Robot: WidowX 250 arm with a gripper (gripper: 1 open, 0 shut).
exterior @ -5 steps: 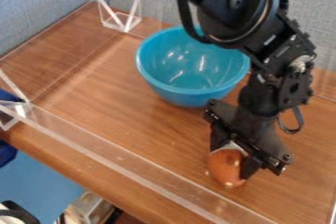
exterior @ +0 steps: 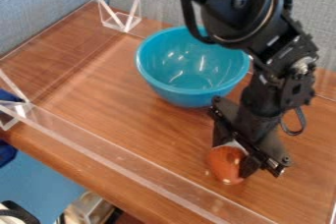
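Note:
My black gripper [exterior: 245, 151] points down at the right of the table, low over an orange round object [exterior: 226, 167] with a pale upper part. Its fingers are around or against that object; whether they grip it I cannot tell. A turquoise bowl [exterior: 184, 76] stands behind, toward the back of the table.
The wooden table [exterior: 92, 90] is clear to the left of the bowl. White bracket shapes stand at its back left and left edge. Clear strips run along the front, and blue floor lies beyond the front left edge.
The gripper and orange object have shifted very slightly; the bowl has not moved.

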